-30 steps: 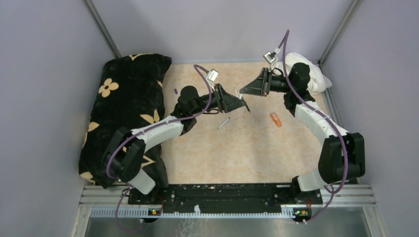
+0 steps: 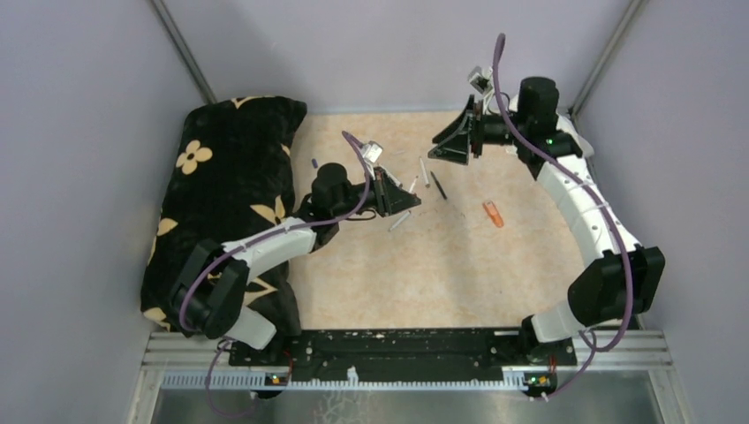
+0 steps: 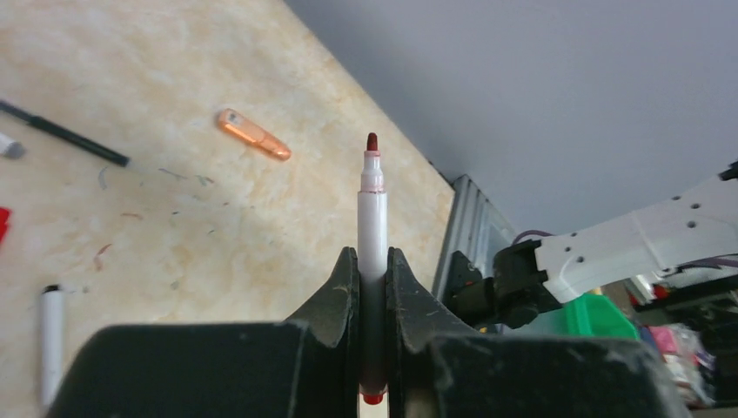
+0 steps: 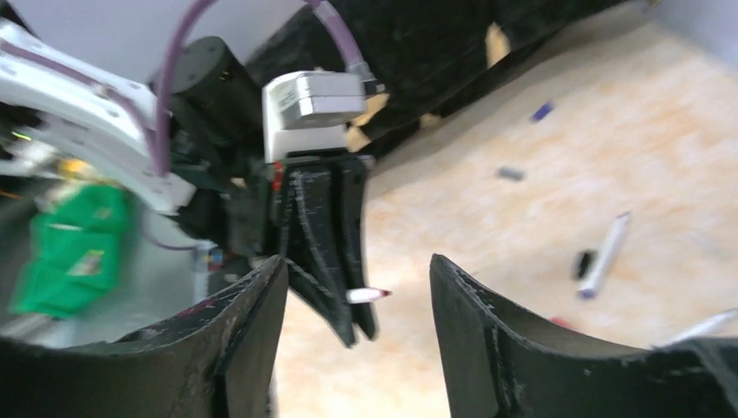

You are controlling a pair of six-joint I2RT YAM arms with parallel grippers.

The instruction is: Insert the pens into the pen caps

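My left gripper is shut on a white marker point(image 3: 372, 218) with a red tip pointing up and a red end showing below its fingers. In the top view that gripper point(image 2: 411, 199) is over the middle of the table. My right gripper point(image 2: 450, 146) hangs above and behind it, fingers apart with nothing seen between them point(image 4: 357, 296). On the table lie a dark pen point(image 3: 78, 139), a white pen point(image 3: 50, 340), a red item point(image 3: 3, 222), an orange object point(image 3: 252, 132) and a small blue piece point(image 4: 542, 111).
A black flowered cushion point(image 2: 203, 203) fills the left side, and a white cloth point(image 2: 574, 132) lies at the back right behind my right arm. The front of the tabletop point(image 2: 415, 283) is clear.
My right gripper has moved up and away from my left gripper. My left gripper, with the marker, has moved left and downward in the top view.
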